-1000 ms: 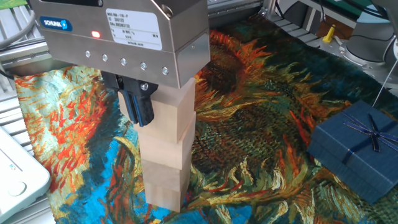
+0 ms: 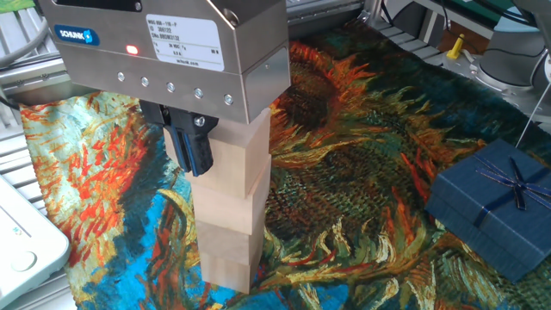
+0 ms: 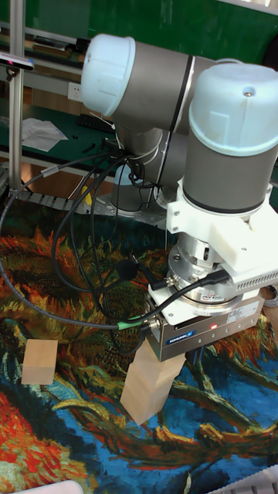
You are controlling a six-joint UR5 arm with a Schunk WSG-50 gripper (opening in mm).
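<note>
A tower of several pale wooden blocks (image 2: 225, 211) stands on the painted cloth, its blocks slightly out of line with one another. My gripper (image 2: 188, 148) is directly over it, and a dark finger hangs against the near side of the top block (image 2: 241, 159). The metal body covers that block's upper end. No second finger can be made out beyond the wood, so whether the fingers press on it is unclear. In the other exterior view, the same tower (image 3: 150, 387) rises beneath the gripper body, with the fingers hidden.
One loose wooden block (image 3: 39, 362) lies on the cloth, away from the tower. A dark blue ribboned box (image 2: 491, 207) sits at the right, and a white device (image 2: 26, 232) at the left edge. Cloth between tower and box is clear.
</note>
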